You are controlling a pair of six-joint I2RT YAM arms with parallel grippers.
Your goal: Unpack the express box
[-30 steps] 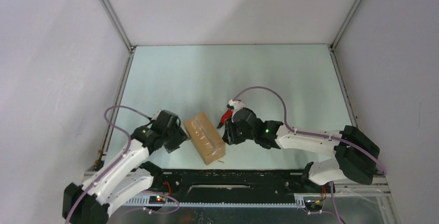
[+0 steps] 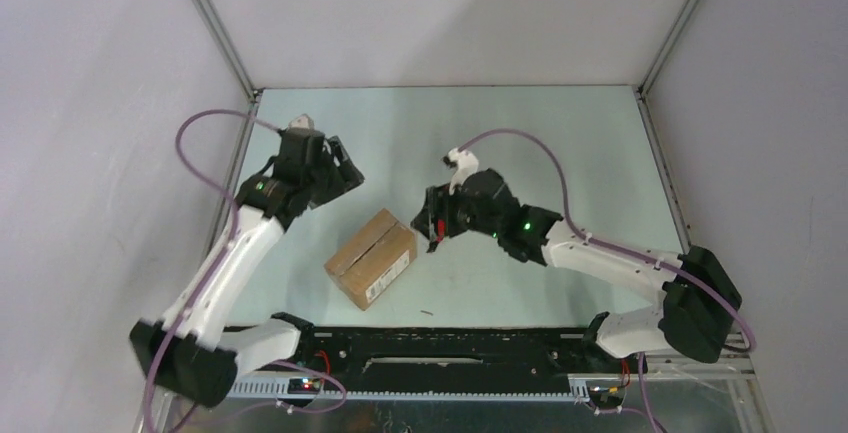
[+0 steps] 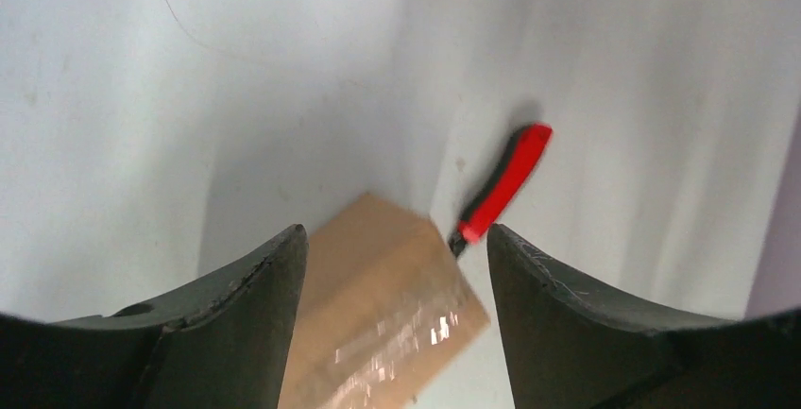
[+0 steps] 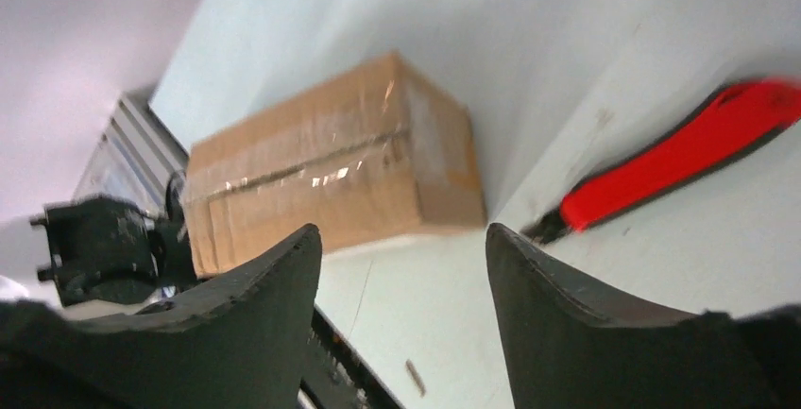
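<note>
The brown cardboard box (image 2: 370, 250) lies turned at an angle on the table, left of centre. Clear tape (image 4: 368, 173) runs along its seam, and a white label (image 2: 387, 277) shows on its near side. At the box's far-left side in the top view, my left gripper is above the table, its fingers apart and empty. My right gripper stands open close to the box's right end, with nothing held. A red and black knife (image 4: 675, 154) lies on the table beside the box, partly covered by the right gripper in the top view.
A small dark sliver (image 2: 427, 313) lies on the table near its front edge. The back and right of the pale table (image 2: 540, 143) are bare. Walls close in the left, right and back sides.
The box has swung round and shifted left, its near end now pointing left. My left gripper has moved toward the back. My right gripper went a little toward the back.
</note>
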